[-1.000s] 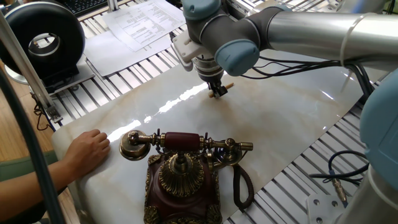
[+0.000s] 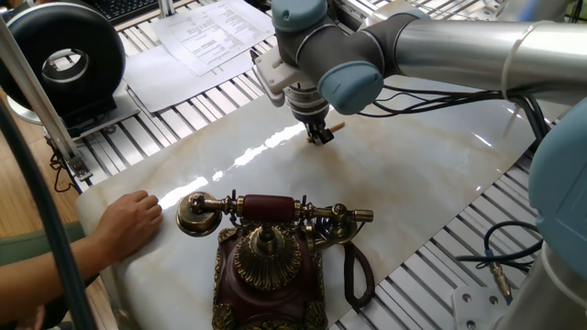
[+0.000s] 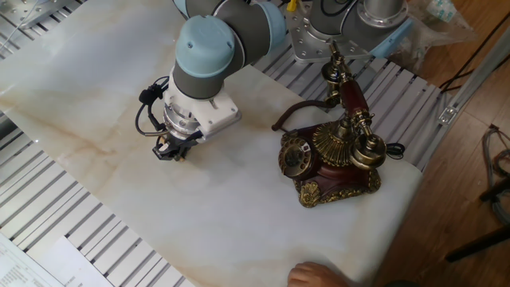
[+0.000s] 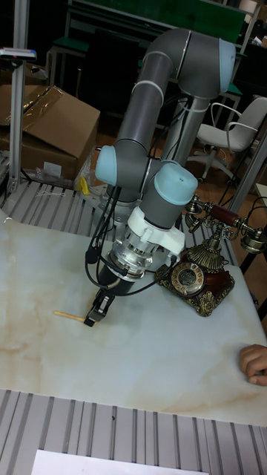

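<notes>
A thin tan wooden stick [image 4: 69,316] juts out to the left of my gripper [image 4: 93,320] in the third exterior view. The black fingers point down close to the marble-patterned board and cover part of the stick. In the first exterior view, pieces of the stick [image 2: 338,126] show on both sides of the gripper [image 2: 320,138], so it passes at or between the fingertips. From above, the gripper [image 3: 171,153] hides nearly all of it. Whether the fingers press on the stick is too small to tell, as is whether it touches the board.
An ornate red and gold telephone [image 3: 335,151] stands on the board [image 3: 231,207], well apart from the gripper. A person's hand [image 2: 130,223] rests at the board's edge. Paper sheets [image 2: 206,41] lie beyond it. Much of the board is bare.
My gripper has shifted very slightly at the stick since one second ago, and less of the stick shows beside the fingers. The telephone and hand have stayed put.
</notes>
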